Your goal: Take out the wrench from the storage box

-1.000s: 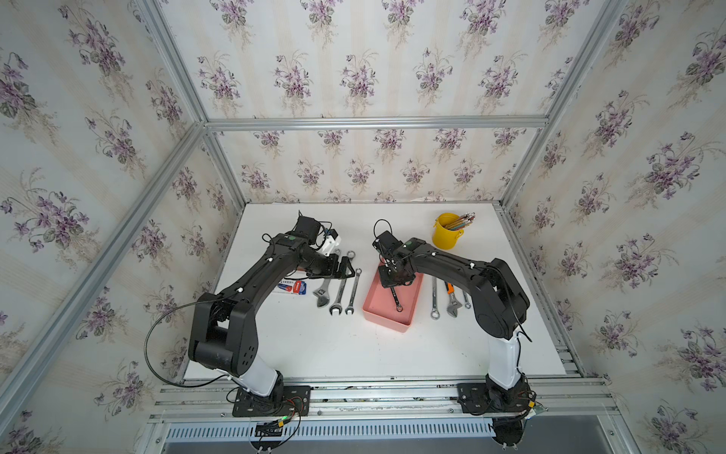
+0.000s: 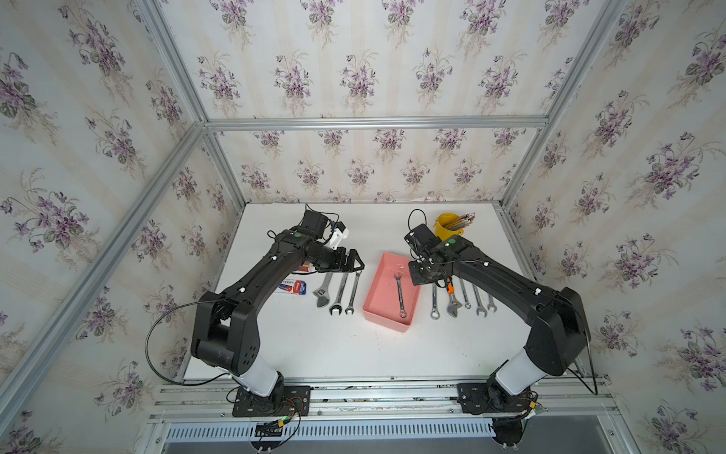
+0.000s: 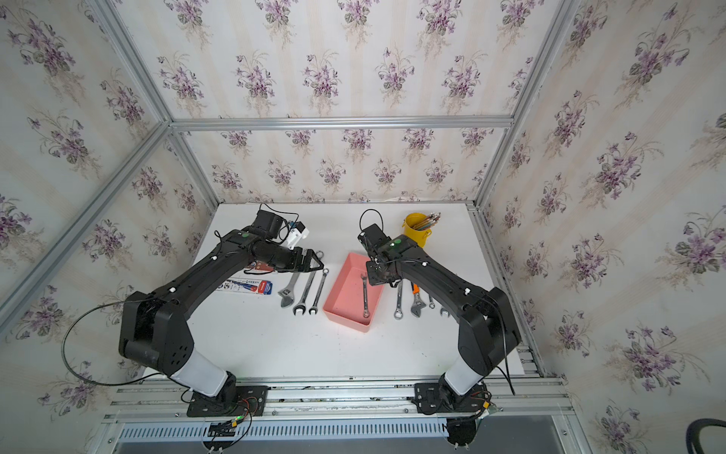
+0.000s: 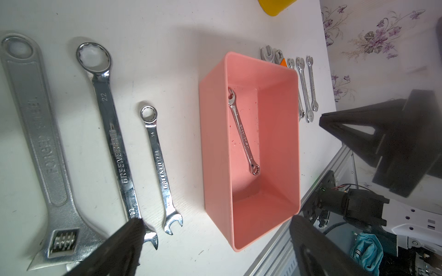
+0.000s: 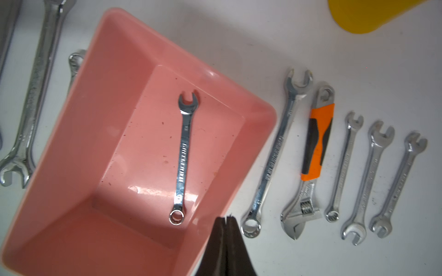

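A slim chrome wrench (image 5: 182,158) lies on the floor of the pink storage box (image 5: 82,119), its ring end near the right wall. My right gripper is above the box's right edge, apart from the wrench. Its fingertips are together, with nothing visible between them. Seen from the left wrist, that right gripper hangs outside the box, while the wrench (image 4: 244,133) stays inside. My left gripper stands wide open and empty above the table, left of the box and over the tools there.
Left of the box lie a large adjustable wrench (image 4: 41,133) and two combination wrenches. To its right are a long wrench (image 5: 276,151), an orange-handled adjustable wrench (image 5: 317,138) and several more. A yellow cup (image 2: 447,226) stands behind. The front table strip is clear.
My right gripper has moved right from over the wrench to the box's right edge, leaving the wrench in the box, shifted slightly right. The left gripper has moved slightly right and up.
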